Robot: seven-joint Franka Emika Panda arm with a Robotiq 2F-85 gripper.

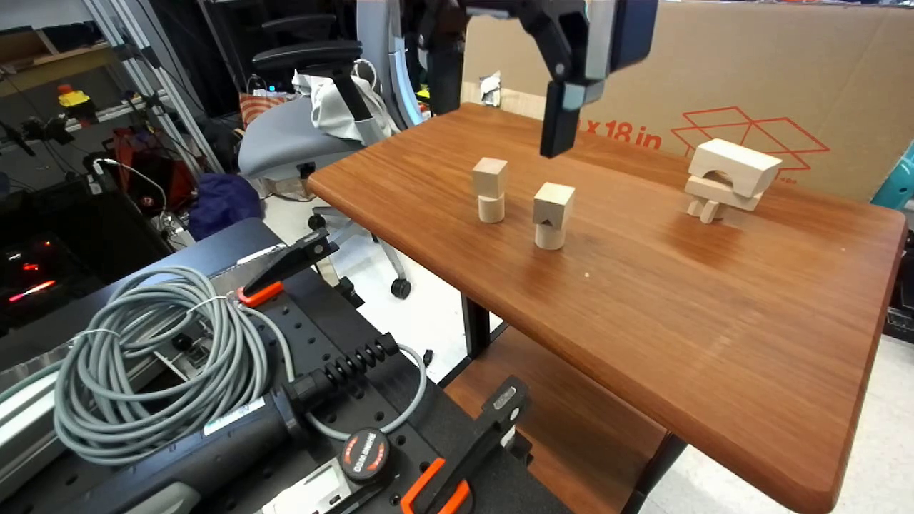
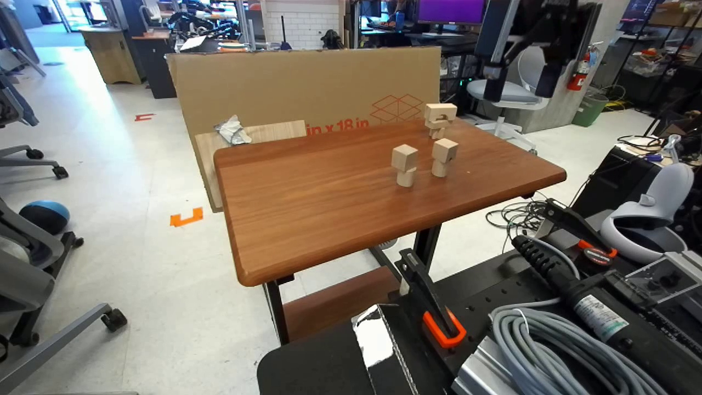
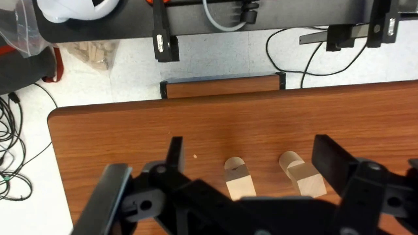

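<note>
Two small stacks stand apart on the brown table, each a wooden cube on an upright cylinder. In exterior view 1 the left cube rests on its cylinder, and the nearer cube on another cylinder. A third pile, with an arch block on top of smaller pieces, sits toward the cardboard. High over the table my gripper is open, its fingers wide apart and nothing held. Both small stacks appear between the fingers in the wrist view, well below them; the arch pile is out of that view.
A large cardboard sheet stands along the table's far side. Clamps and coiled grey cable occupy the black bench, across a gap from the table. Much of the tabletop is bare.
</note>
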